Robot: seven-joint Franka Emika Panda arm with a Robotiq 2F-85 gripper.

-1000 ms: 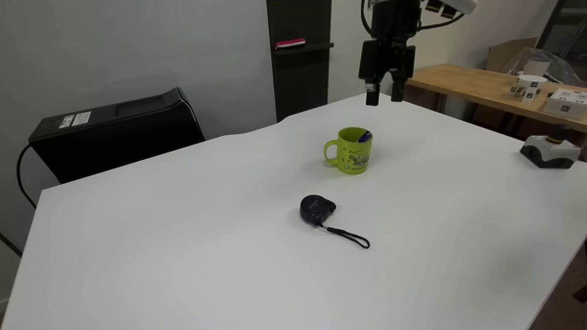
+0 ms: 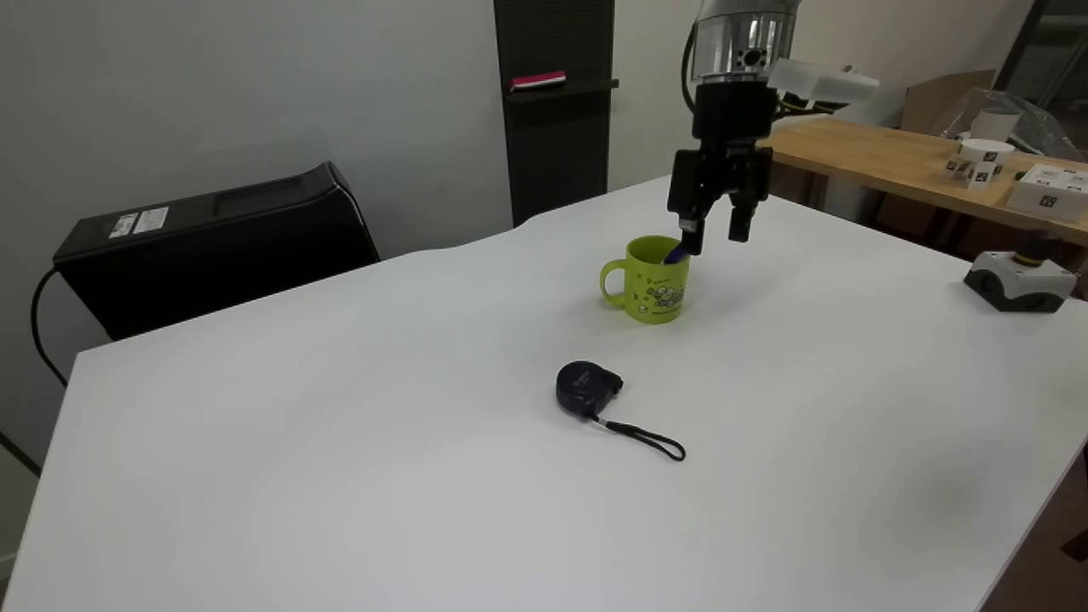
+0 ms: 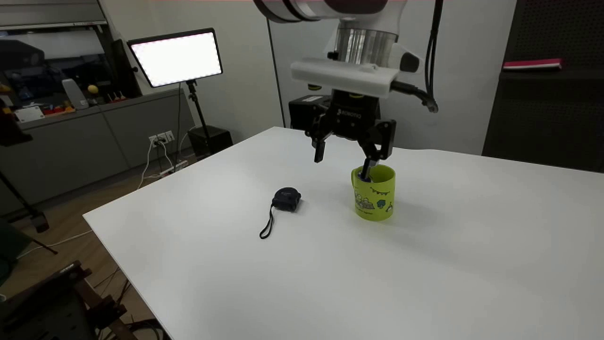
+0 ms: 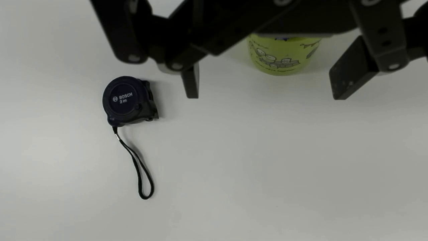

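Observation:
A green mug [image 2: 643, 291] with printed figures stands upright on the table, its handle to the left in exterior view 1. Something dark blue [image 2: 674, 255] leans inside it by the rim; most of it is hidden. My gripper [image 2: 716, 243] is open above the mug, with one finger close to the rim and the other out to the side. In exterior view 2 a fingertip [image 3: 366, 172] overlaps the mug's opening; whether it touches anything I cannot tell. The wrist view has the mug [image 4: 281, 60] partly covered by the gripper body, between the spread fingers.
A black tape measure [image 4: 122, 100] with a wrist loop [image 4: 140, 168] lies on the table in front of the mug. An emergency-stop box [image 2: 1022, 275] sits at the right edge. Most of the white table [image 2: 357, 428] is bare.
My gripper has come down from high above the table to the mug's rim, fingers still open. The mug and the tape measure have stayed in place.

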